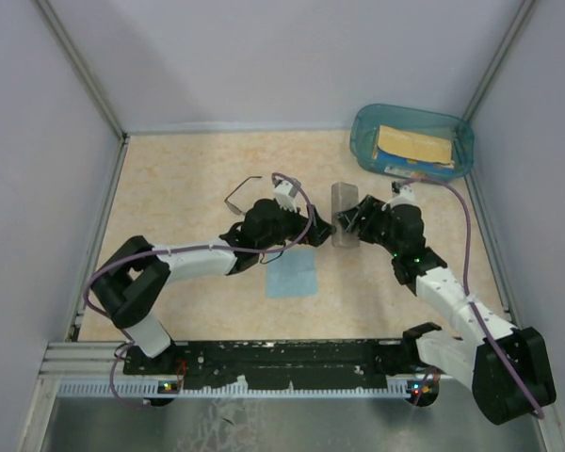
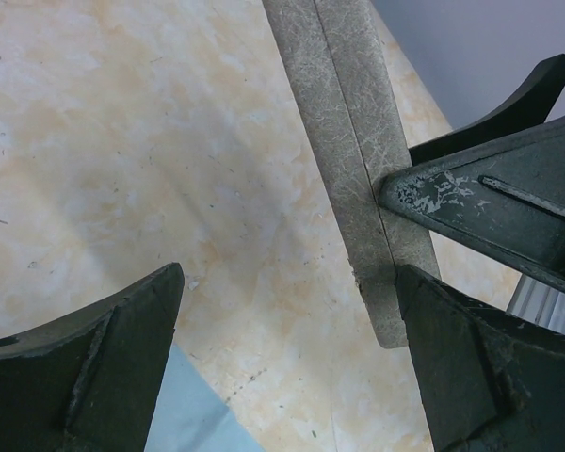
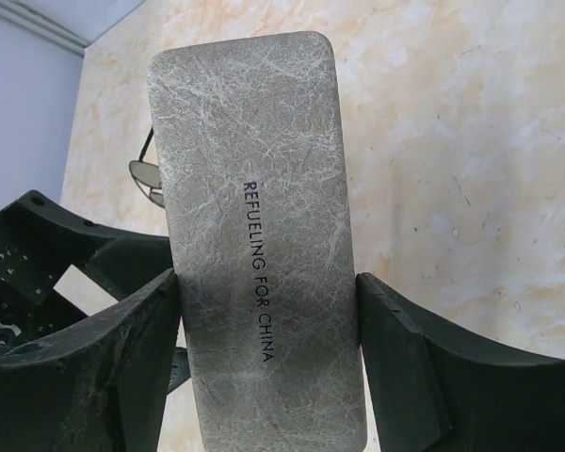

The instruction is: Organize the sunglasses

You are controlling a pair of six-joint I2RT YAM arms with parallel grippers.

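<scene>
A grey speckled glasses case (image 3: 254, 151), printed "REFUELING FOR CHINA", is held upright above the table by my right gripper, which is shut on it. My left gripper is open at the case's left side in the top view; in the left wrist view the case (image 2: 339, 113) runs past its right finger. The sunglasses (image 1: 234, 198) lie behind my left arm, partly hidden by the case in the right wrist view. A light blue cloth (image 1: 290, 278) lies on the table below my left gripper.
A teal basket (image 1: 367, 132) holding a yellow item (image 1: 414, 143) stands at the back right. The table's back left and front left are clear. Walls enclose the table on the sides and back.
</scene>
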